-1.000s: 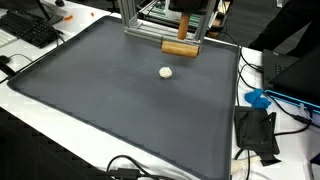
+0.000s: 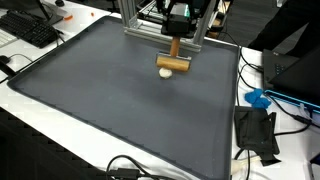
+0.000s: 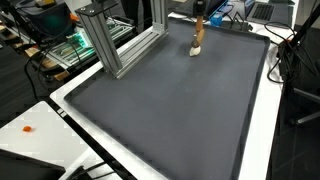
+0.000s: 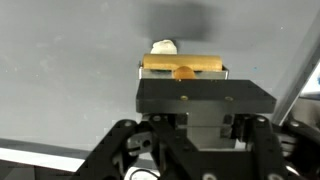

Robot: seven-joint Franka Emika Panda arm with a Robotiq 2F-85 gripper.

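A small roller (image 2: 173, 63) with a tan wooden cylinder in a metal frame hangs from my gripper (image 2: 178, 32), which is shut on its upright brown handle (image 2: 175, 47). Just beside the roller, a small whitish lump (image 2: 166, 73) lies on the dark grey mat. In the wrist view the roller's cylinder (image 4: 183, 62) lies crosswise, the lump (image 4: 164, 47) close to its far side toward the left. Much of the handle is hidden behind the black gripper parts. Whether the cylinder touches the mat or the lump, I cannot tell.
The grey mat (image 2: 100, 85) is mostly bare. A metal frame (image 3: 130, 45) stands at its edge. A black item (image 2: 255, 132), a blue object (image 2: 257, 98) and cables lie to the right, with a keyboard (image 2: 30, 27) at the far left.
My gripper has carried the roller away from the metal frame, toward the camera and slightly left in exterior view 1. It is now close to the whitish lump, which has stayed in place.
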